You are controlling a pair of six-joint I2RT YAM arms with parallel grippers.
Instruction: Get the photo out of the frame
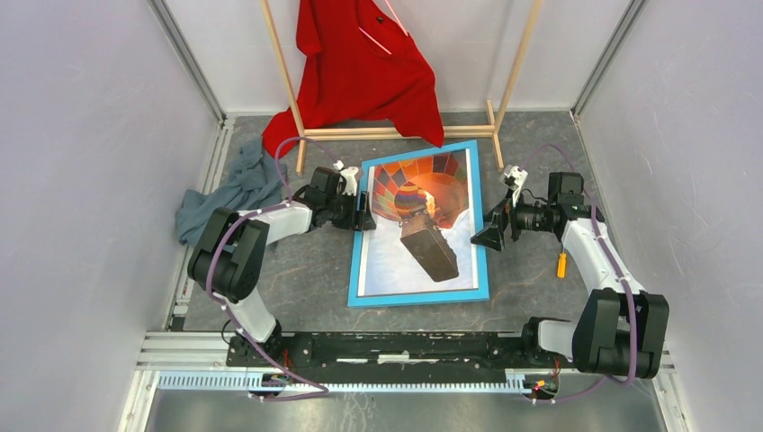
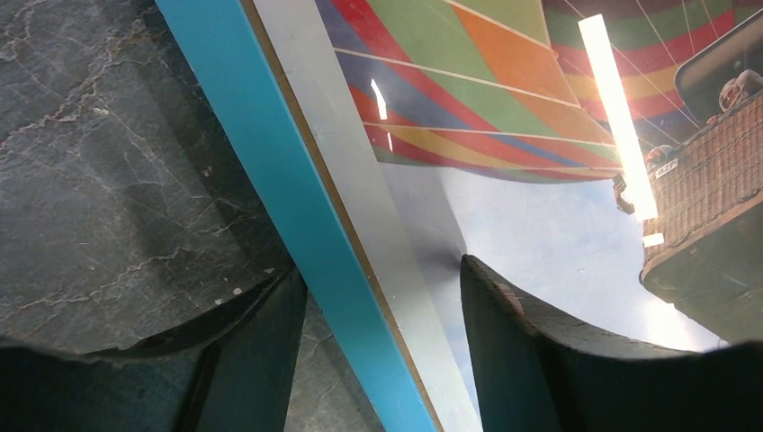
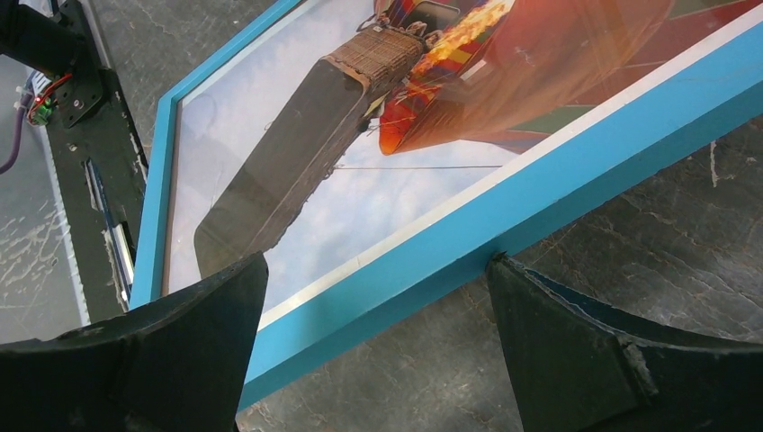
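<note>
A blue picture frame (image 1: 483,274) with a white inner border sits tilted on the grey floor, its right side raised, holding a photo (image 1: 414,184) of a hot-air balloon and basket under a glossy cover. My left gripper (image 1: 364,216) is at the left rail, part open, its two fingers straddling the blue rail (image 2: 270,162) in the left wrist view. At the right rail, my right gripper (image 1: 493,232) stands open, its fingers low on either side of the outer part of that rail (image 3: 594,180) in the right wrist view.
A wooden rack (image 1: 396,132) with a red garment (image 1: 369,72) stands behind. A blue-grey cloth (image 1: 229,202) lies at the left, an orange screwdriver (image 1: 561,265) at the right. Bare floor surrounds the frame's lower sides.
</note>
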